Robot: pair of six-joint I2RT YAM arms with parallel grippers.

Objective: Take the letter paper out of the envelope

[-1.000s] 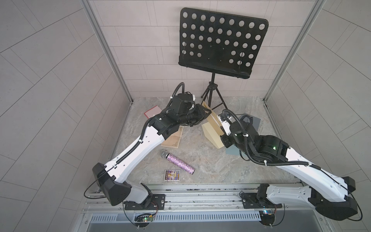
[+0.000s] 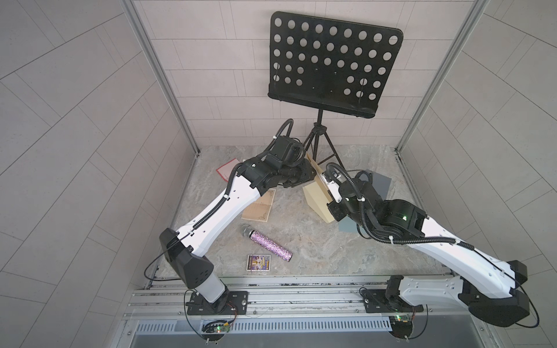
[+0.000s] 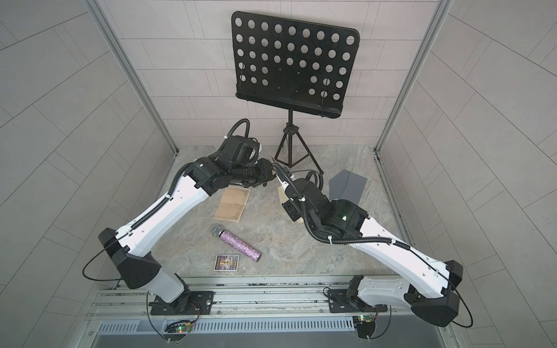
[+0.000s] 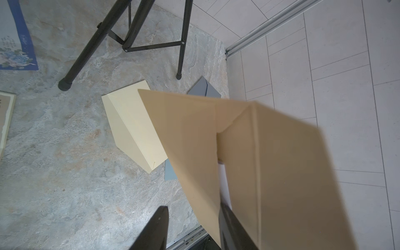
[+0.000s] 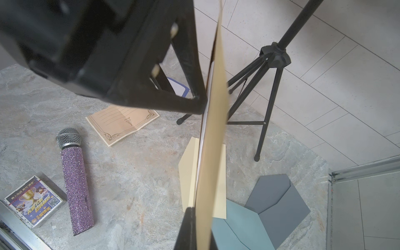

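A tan envelope (image 4: pixel 183 141) is held up above the table, its mouth spread apart. Inside it shows the white edge of the letter paper (image 4: pixel 224 183). In the right wrist view my right gripper is shut on the envelope's lower part, which runs nearly edge-on up the view. My left gripper is part open, one finger (image 4: pixel 156 227) outside the envelope's near wall and the other at its mouth beside the paper. From the right side, a left fingertip (image 5: pixel 195 102) meets the envelope's edge; whether it grips paper is hidden.
A cream envelope (image 5: pixel 187 166), a light blue one (image 5: pixel 243 223) and a grey one (image 5: pixel 279 204) lie below. A tan card (image 5: pixel 120 120), microphone (image 5: pixel 77 187) and small box (image 5: pixel 33 200) are left. Stand legs (image 5: pixel 266 116) rise behind.
My left gripper has shifted rightward, toward the envelope and the right arm. The right gripper, with the envelope, has moved slightly left.
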